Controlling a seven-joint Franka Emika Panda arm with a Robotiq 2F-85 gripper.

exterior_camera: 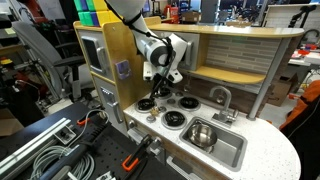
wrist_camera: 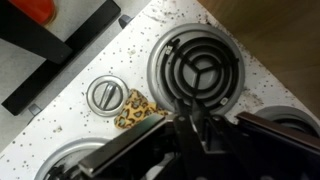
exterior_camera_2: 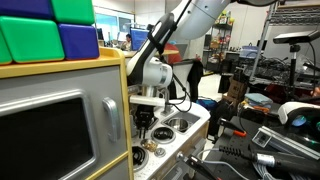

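My gripper is dark and fills the bottom middle of the wrist view, over the stove's worktop. Its fingers blend into the shadow, so I cannot make out how wide apart they stand, and nothing clearly shows between them. Just to its left lies a small orange thing with black spots (wrist_camera: 136,109), partly hidden by the gripper. A round metal piece (wrist_camera: 107,96), like a lid or small cup, sits further left on the speckled counter. Above the gripper is a coil burner (wrist_camera: 196,68).
A sink (exterior_camera: 226,143) with a metal pot (exterior_camera: 202,135) in it lies to the right, below a faucet (exterior_camera: 224,99). Several burners surround the gripper. Wooden cabinets with a microwave (exterior_camera: 100,55) and an overhead shelf (exterior_camera: 228,75) bound the left and back. The right-hand counter (exterior_camera: 268,150) is clear.
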